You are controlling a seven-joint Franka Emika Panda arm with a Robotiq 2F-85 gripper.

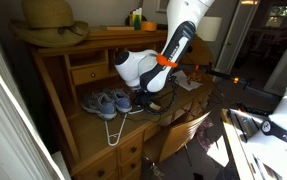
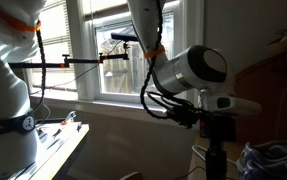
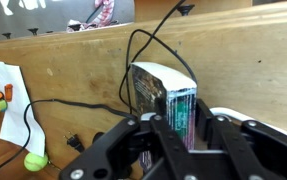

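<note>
In the wrist view, a shiny, dark item with a pale top face and a teal edge [image 3: 180, 115] stands between the fingers of my gripper. The fingers are closed on it; what exactly it is, I cannot tell. From the side, the dark gripper [image 2: 215, 158] points down, its tips hard to separate from what they hold. In exterior view 1 the gripper [image 1: 145, 102] is over the wooden desk, right of the grey shoes [image 1: 120, 99], and its fingers are too small to make out.
A white hanger [image 1: 113, 131] lies on the desk top, left of the gripper. Black cable [image 3: 133, 42] loops around the held item. Paper with orange pieces [image 3: 1, 98] lies to one side. A straw hat [image 1: 51, 22] rests on the upper shelf.
</note>
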